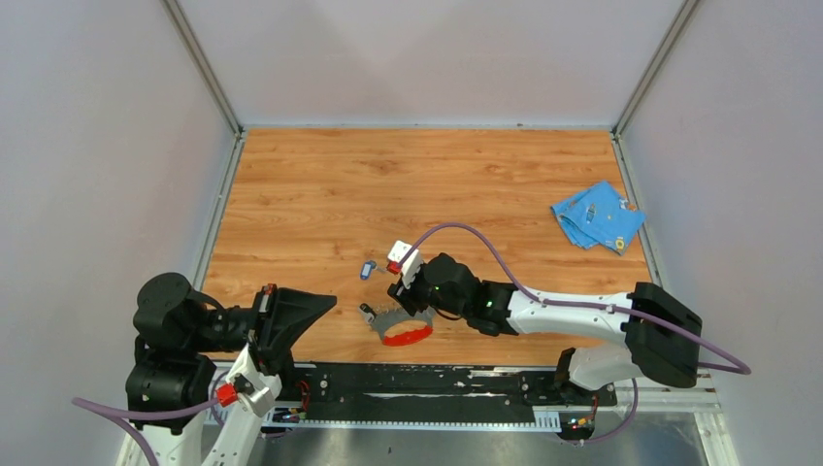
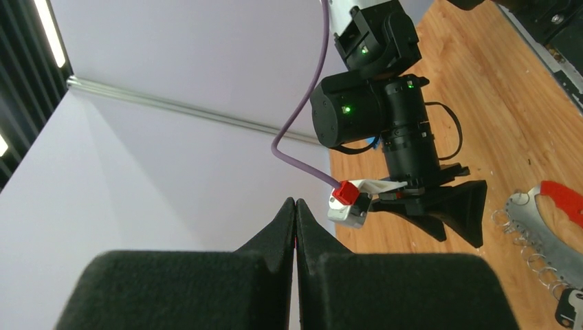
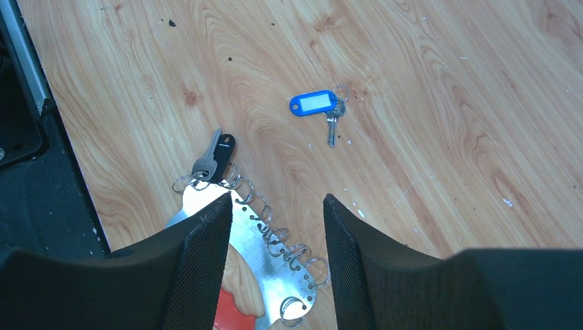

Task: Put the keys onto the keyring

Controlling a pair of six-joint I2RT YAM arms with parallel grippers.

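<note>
A metal keyring plate with several wire rings [image 3: 247, 234] and a red handle [image 1: 408, 337] lies near the front edge. A grey key [image 3: 205, 165] with a black tag [image 3: 225, 147] rests at one end of it. Farther back lies a second key [image 3: 332, 127] with a blue tag [image 3: 313, 103]. My right gripper stands open over the plate, nothing between its fingers. My left gripper is shut and empty, raised at the front left, away from the keys.
A folded blue cloth [image 1: 597, 216] lies at the right. The back and left of the wooden table [image 1: 408, 175] are clear. A dark rail [image 1: 446, 383] runs along the front edge, with walls around.
</note>
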